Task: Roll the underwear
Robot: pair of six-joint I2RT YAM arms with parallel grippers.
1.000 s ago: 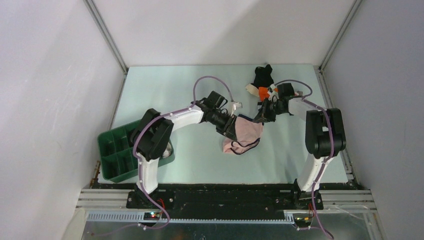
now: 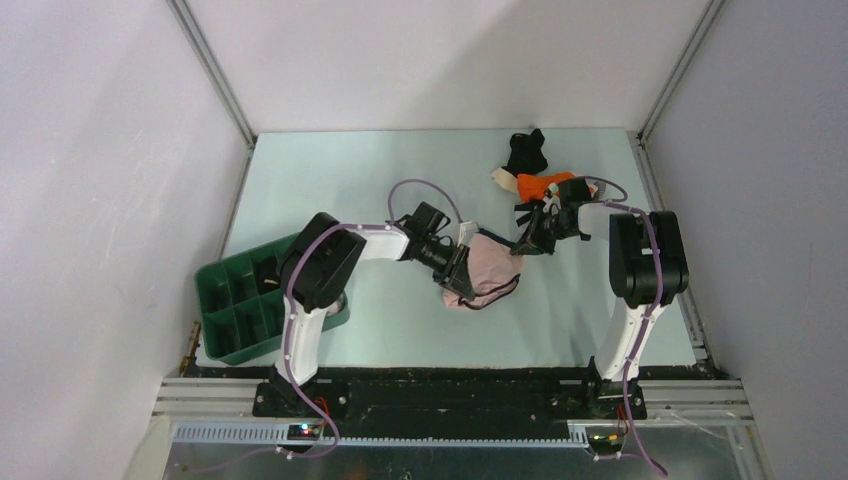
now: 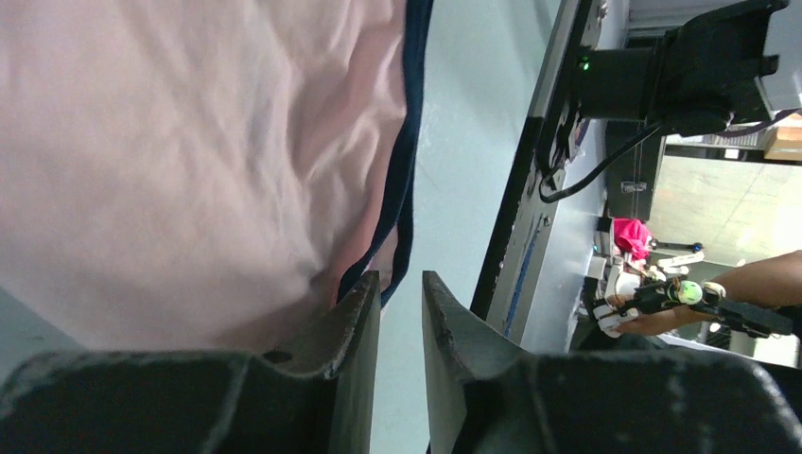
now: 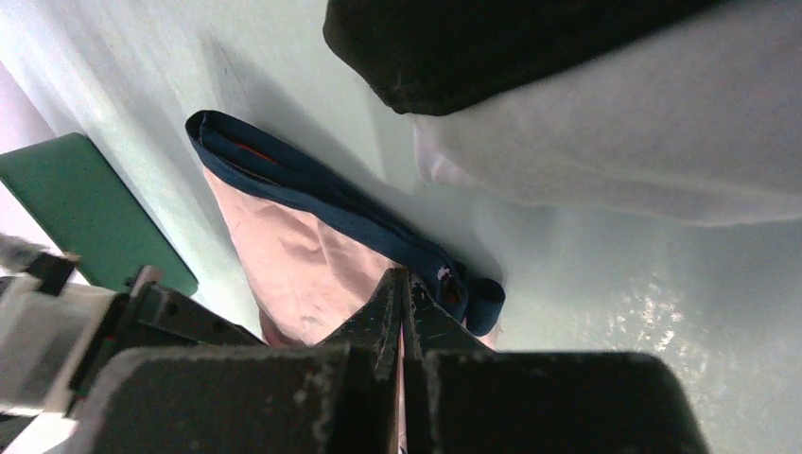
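Observation:
The pink underwear with navy edging (image 2: pixel 495 262) lies folded at mid-table. My left gripper (image 2: pixel 463 298) is over its left front part in the top view. In the left wrist view, the left fingertips (image 3: pixel 367 284) stand a little apart; navy edging (image 3: pixel 405 142) runs down to one of them, and bare table shows through the gap. Whether they grip cloth cannot be made out. At the far right corner, my right gripper is shut, its tips against the navy waistband (image 4: pixel 312 194). No cloth shows clearly between them.
Black (image 2: pixel 527 152) and orange (image 2: pixel 543 187) garments lie at the back right, close behind the right gripper. A green compartmented box (image 2: pixel 228 352) stands at the left. The table's front middle and back left are clear.
My left gripper has come forward, down to the front edging of the underwear. The right gripper went down, shifting slightly right and forward. The cloth looks nearly the same.

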